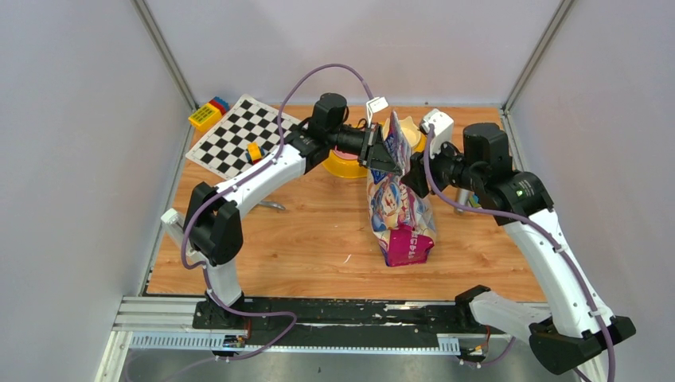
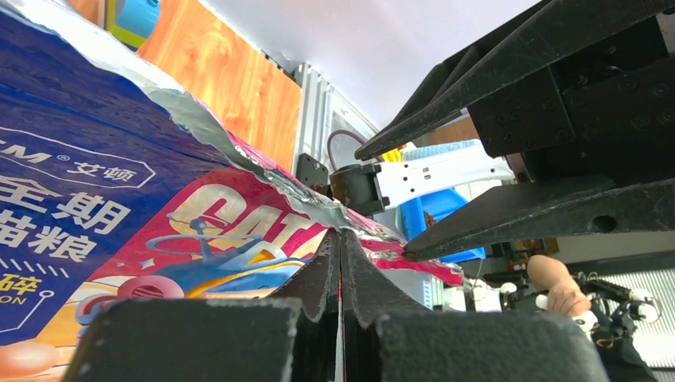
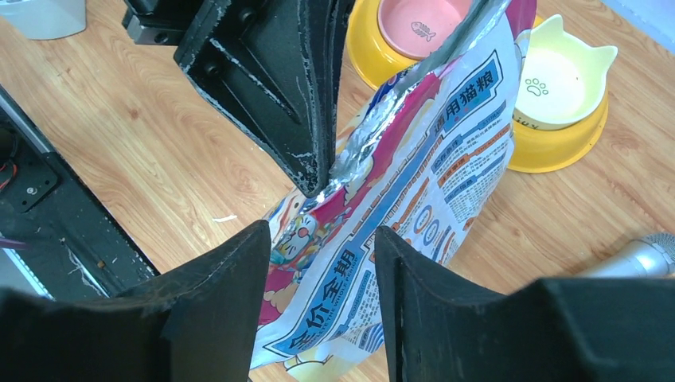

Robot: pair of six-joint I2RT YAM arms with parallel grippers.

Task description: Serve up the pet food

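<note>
The pet food bag stands upright at centre, its foil top folded along a crease. My left gripper is shut on that top edge, which shows at its fingertips in the left wrist view. My right gripper is part open beside the bag's printed side, fingertips apart; in the left wrist view its dark fingers show beside the foil edge. A pink bowl and a cat-shaped cream bowl, in yellow holders, sit behind the bag, partly hidden by it.
A checkered board and toy blocks lie at the back left. A silver microphone lies right of the bag. The front middle of the wooden table is mostly clear.
</note>
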